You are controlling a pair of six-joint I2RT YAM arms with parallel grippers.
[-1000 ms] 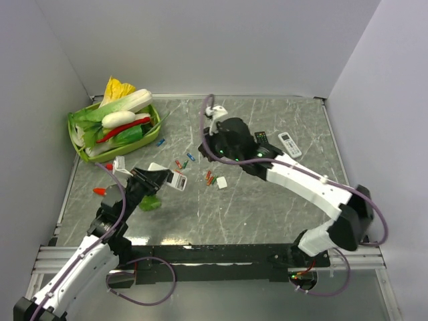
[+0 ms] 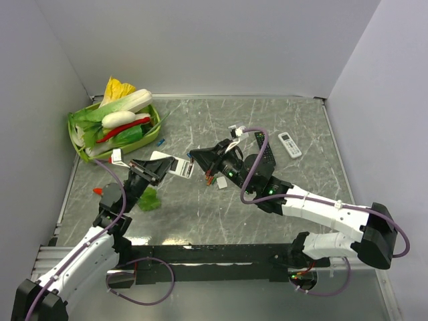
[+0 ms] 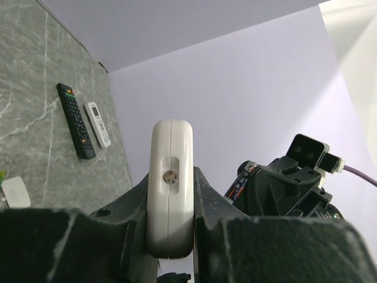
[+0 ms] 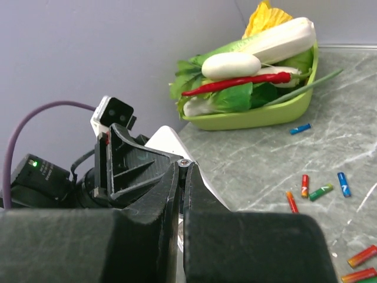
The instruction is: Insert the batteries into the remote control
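Note:
My left gripper (image 2: 160, 172) is shut on a white remote (image 3: 169, 147), seen edge-on in the left wrist view; in the top view it shows with a label on its face. My right gripper (image 2: 192, 156) is close at its right end, fingertips together; in the right wrist view a small metal battery end (image 4: 184, 163) shows at those tips, partly hidden. Loose batteries (image 4: 342, 184) in blue, red, orange and green lie on the table.
A green basket of vegetables (image 2: 144, 140) stands at the back left. A black remote (image 2: 266, 152), another white remote (image 2: 289, 145) and a small white piece (image 2: 222, 183) lie to the right. The front middle of the table is clear.
The right gripper has moved left to the held remote. The left gripper and remote have shifted slightly up and right in the top view.

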